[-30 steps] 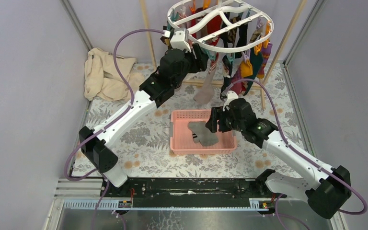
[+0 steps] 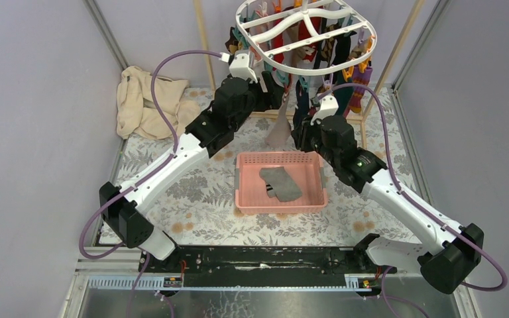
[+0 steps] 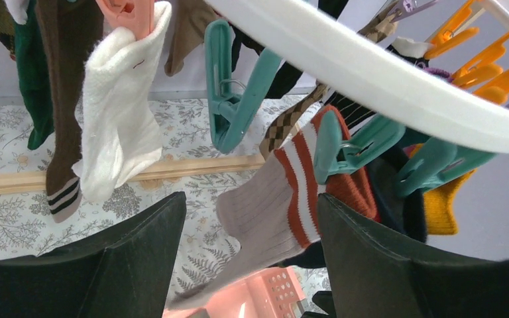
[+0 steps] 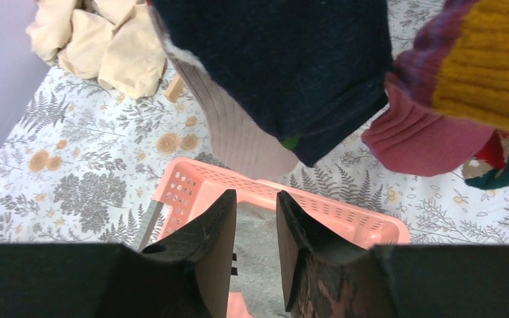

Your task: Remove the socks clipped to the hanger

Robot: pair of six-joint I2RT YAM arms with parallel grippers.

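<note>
Socks hang by clips from the white round hanger [image 2: 305, 66] in the top view. My left gripper is open beneath the hanger's rim. In the left wrist view, a pale sock with rust stripes [image 3: 265, 205] hangs from a teal clip [image 3: 351, 149] beyond its parted fingers, with no visible grip on it. My right gripper is partly open, its gap narrower, with nothing between its fingers. Above it hang a dark navy sock [image 4: 285, 59] and a ribbed pale sock [image 4: 238, 136]. A grey sock [image 2: 282, 183] lies in the pink basket [image 2: 278, 210].
More clipped socks crowd both grippers, among them a white one [image 3: 119, 106] and a yellow-purple one [image 4: 490, 66]. A wooden post [image 2: 407, 46] stands right of the hanger. Beige cloth [image 2: 149, 106] lies at the back left. The patterned floor around the basket is clear.
My right gripper has risen from over the basket toward the hanging socks. The hanger and its socks have swung. My left gripper has shifted slightly left and stays near the rim.
</note>
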